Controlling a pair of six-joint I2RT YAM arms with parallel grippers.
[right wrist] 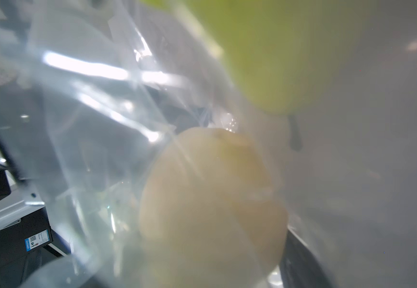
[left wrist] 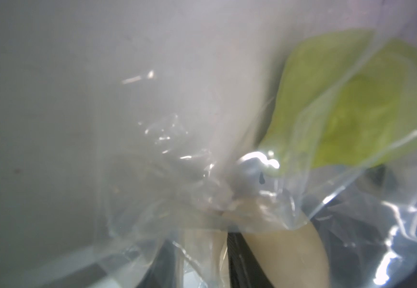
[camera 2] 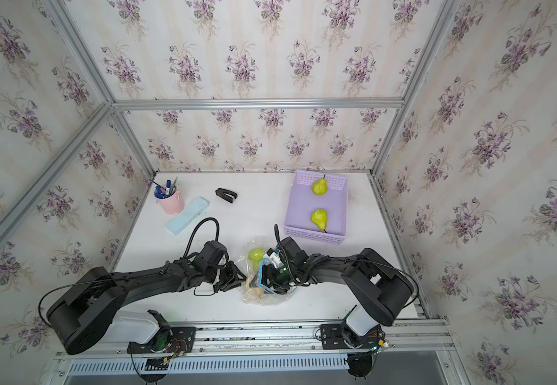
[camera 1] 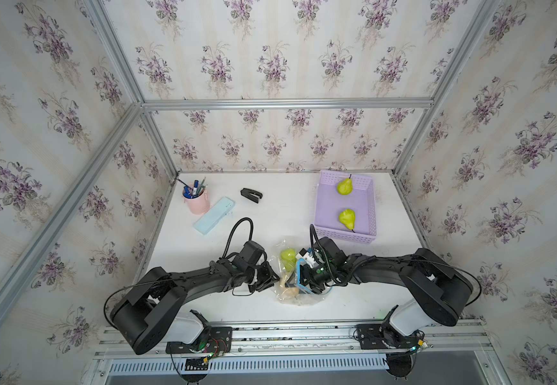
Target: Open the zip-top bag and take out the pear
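The clear bag (camera 1: 284,295) lies crumpled at the front centre of the table, holding a green pear (camera 1: 287,256) and a pale beige round item (right wrist: 208,206). My left gripper (camera 1: 266,277) is at the bag's left; in the left wrist view its fingers are part open, among the plastic beside the beige item. My right gripper is at the bag's right, by its blue zip edge; whether it is open or shut is hidden behind plastic and the arm.
A purple basket (camera 1: 336,235) with two pears stands at the back right. A pink pen cup (camera 1: 197,205), pale blue case (camera 1: 213,215) and black stapler (camera 1: 251,195) lie at the back left, leaving the middle behind the bag clear.
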